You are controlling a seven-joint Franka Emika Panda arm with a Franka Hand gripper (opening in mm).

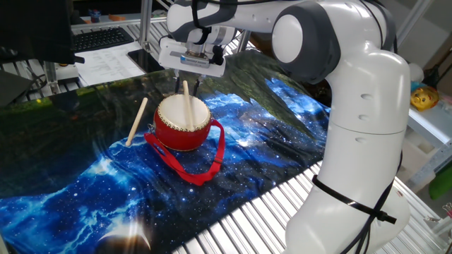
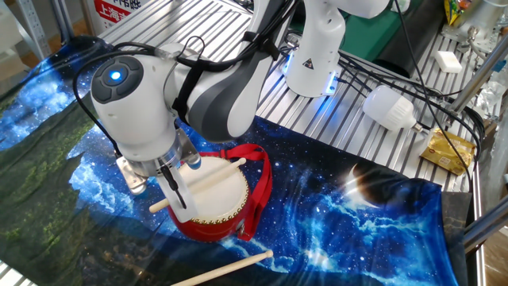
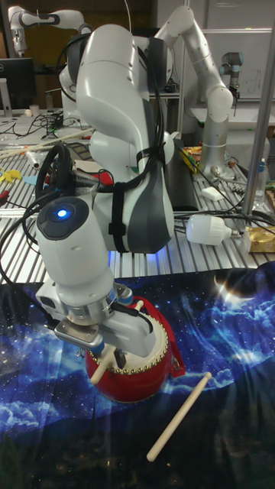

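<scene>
A red drum (image 1: 182, 128) with a pale head and a red strap (image 1: 203, 174) stands upright on the cloth. One wooden drumstick (image 1: 188, 106) lies across the drumhead, its end jutting past the rim; the same stick (image 2: 226, 175) crosses the head in the second view. My gripper (image 1: 187, 83) points down by that jutting end, its fingers apart on either side of it in the first view. Contact with the stick cannot be made out. A second drumstick (image 3: 178, 417) rests on the cloth beside the drum. In the third view the hand covers part of the drumhead.
A dark galaxy-print cloth (image 1: 78, 204) covers the table, with wide clear areas around the drum. A white bulb (image 2: 389, 109) and a gold packet (image 2: 446, 151) lie on the slatted metal surface beyond. Papers (image 1: 106, 65) and a keyboard (image 1: 104, 39) are behind.
</scene>
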